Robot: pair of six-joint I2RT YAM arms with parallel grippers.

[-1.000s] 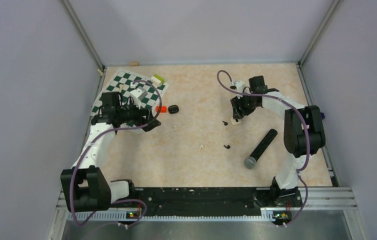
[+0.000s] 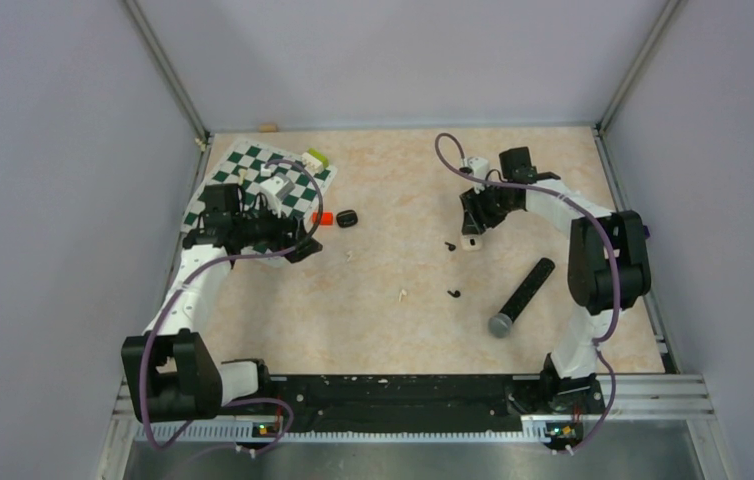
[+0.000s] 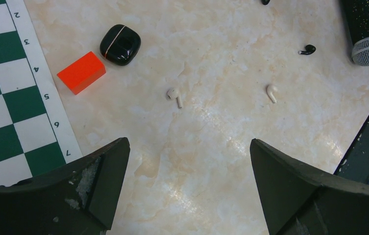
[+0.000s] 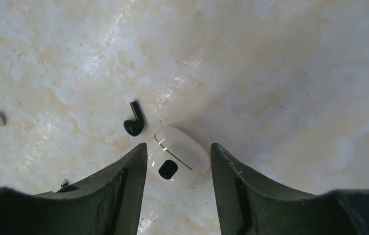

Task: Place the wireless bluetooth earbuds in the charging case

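Note:
In the right wrist view a white charging case [image 4: 185, 149] with a gold seam and a black square mark lies closed on the table. My right gripper is part open over it, its fingertips either side of the case; contact cannot be told. A black earbud [image 4: 134, 127] rests just beyond the case. Another black earbud [image 3: 308, 50] and two white earbuds [image 3: 173, 94] [image 3: 271, 92] are loose on the table in the left wrist view. A black case [image 3: 120, 44] sits shut beside the red block. My left gripper is open and empty.
A red block [image 3: 82, 73] lies by the green-and-white checkered mat [image 2: 253, 168] at the left. The microphone [image 2: 523, 297] occupies the right front. Tabletop [image 2: 383, 180] with loose earbuds and a black case on it stretches between the two arms.
The right gripper has shifted slightly near the white case, which shows a little more from above than about a second ago. The left arm and the loose earbuds are unmoved.

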